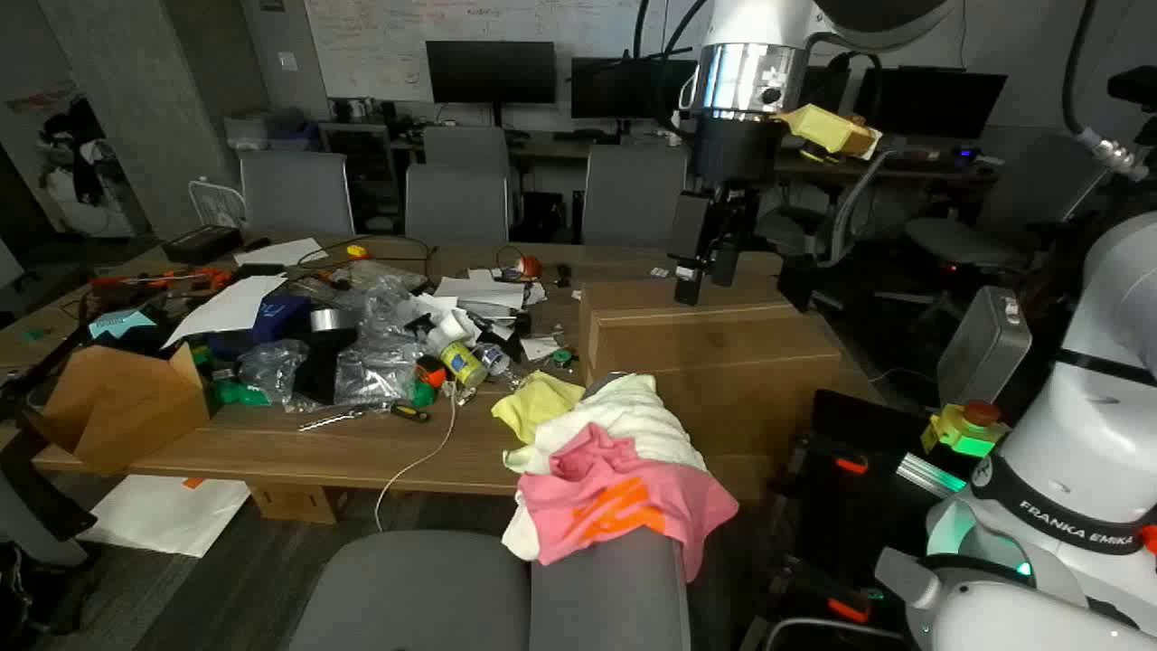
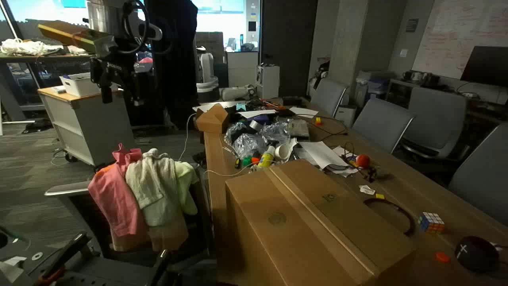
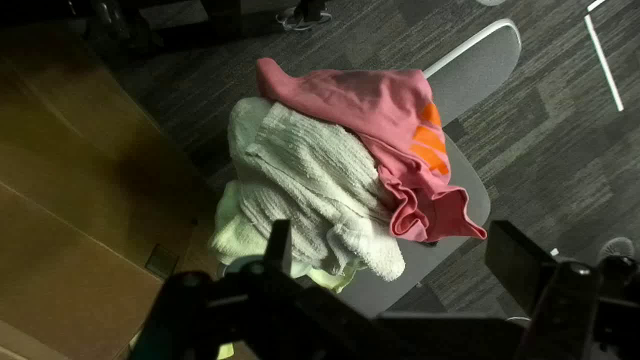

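Draped over the back of a grey chair [image 1: 607,608] are a pink cloth with an orange print [image 1: 607,494], a white towel [image 1: 640,418] and a yellow-green cloth [image 1: 537,403]. From above, in the wrist view, the white towel [image 3: 312,186] lies between the pink cloth [image 3: 372,102] and the yellow-green cloth [image 3: 231,231], which is partly covered by it. My gripper stands open well above the cloths, its fingers wide apart and empty. In exterior view 2 the gripper [image 2: 121,97] hangs high in the air, over the chair side of the table.
A large closed cardboard box [image 2: 304,214] stands on the table end beside the chair. Plastic bags [image 1: 380,347], papers, bottles and tools clutter the table beyond it. A small open carton [image 1: 130,401] sits at the far end. Floor shows around the chair.
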